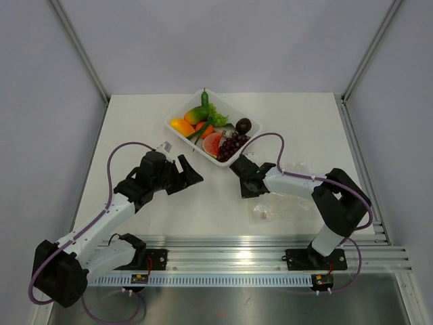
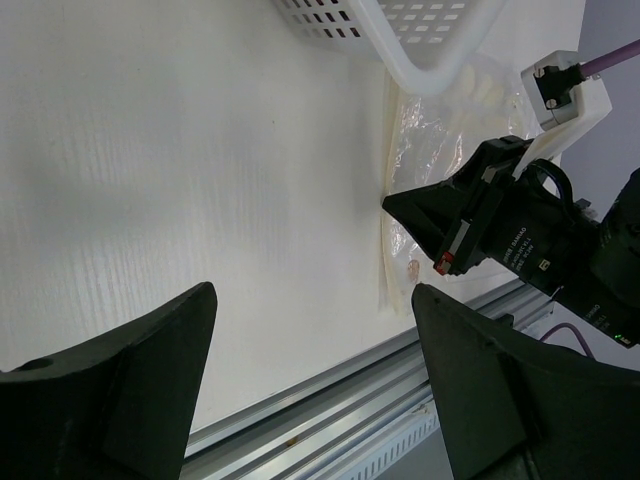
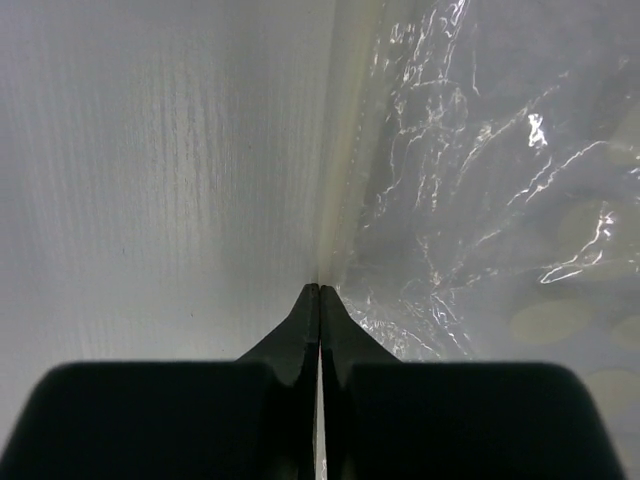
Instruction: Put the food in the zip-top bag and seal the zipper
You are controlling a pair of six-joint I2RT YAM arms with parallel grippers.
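Note:
The clear zip top bag (image 1: 284, 210) lies flat on the white table's right side; its pale zipper strip (image 3: 345, 140) shows in the right wrist view. My right gripper is shut, its fingertips at that strip, nothing visible between them. My left gripper is open over bare table, left of the bag, nothing between its fingers. The food sits in a white basket (image 2: 420, 70) behind both grippers: peppers, an orange (image 1: 203, 126), watermelon (image 1: 211, 143), dark grapes (image 1: 229, 150), green grapes and an avocado (image 1: 243, 125), among others.
Bare table (image 1: 122, 122) lies at the left and at the back right. Metal rails run along the front edge, below both arms. The basket's near corner is close to my right arm's gripper.

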